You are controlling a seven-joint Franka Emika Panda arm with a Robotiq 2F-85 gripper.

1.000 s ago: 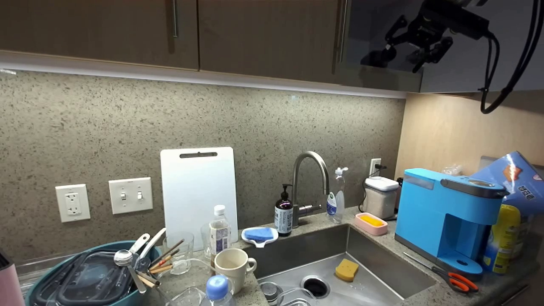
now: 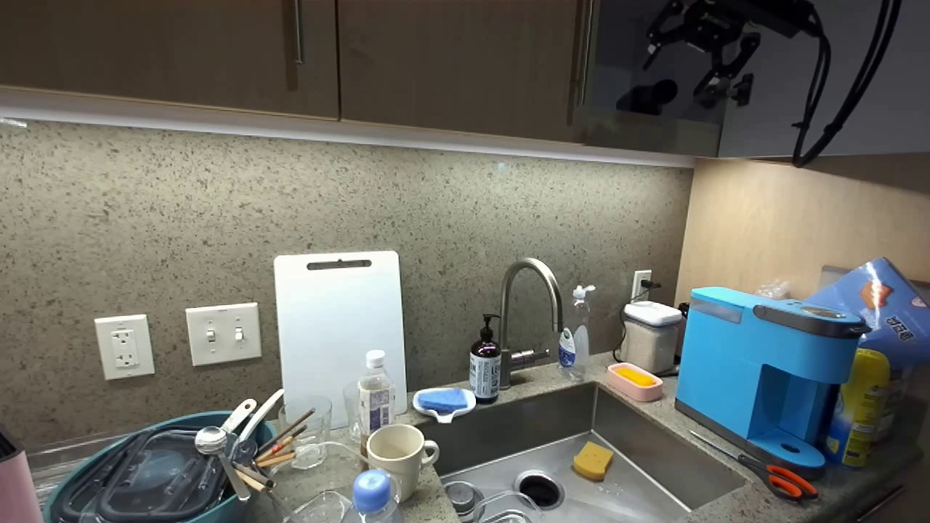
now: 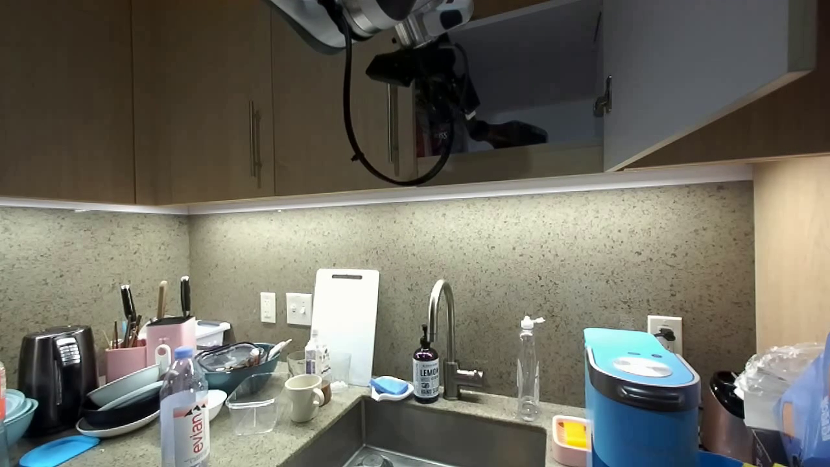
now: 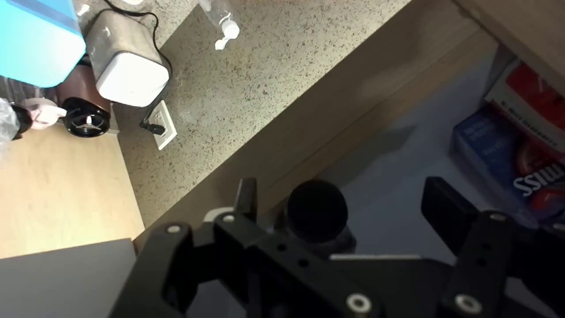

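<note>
My gripper stands open at the mouth of the open upper cabinet, its fingers wide apart. In the wrist view a dark object with a round black end (image 4: pixel 318 211) shows between the fingers, nearer the left one. It lies on the cabinet's pale shelf (image 4: pixel 381 185), and the gripper partly covers it. Exterior view 1 has the gripper (image 2: pixel 694 77) above and to the right of the dark object (image 2: pixel 647 96). In exterior view 2 the object (image 3: pixel 509 133) looks long and lies on its side; the fingertips are hard to make out there.
A blue Swiss box (image 4: pixel 516 164) and a red-and-white pack (image 4: pixel 535 100) sit deeper in the cabinet. The cabinet door (image 3: pixel 700 70) hangs open on the right. Below are the sink (image 2: pixel 632 453), the faucet (image 2: pixel 506 327) and a blue coffee machine (image 2: pixel 724 357).
In exterior view 1 my gripper has moved up and to the left, with its cable, and its tilt has changed. The dark object and the counter items look unmoved.
</note>
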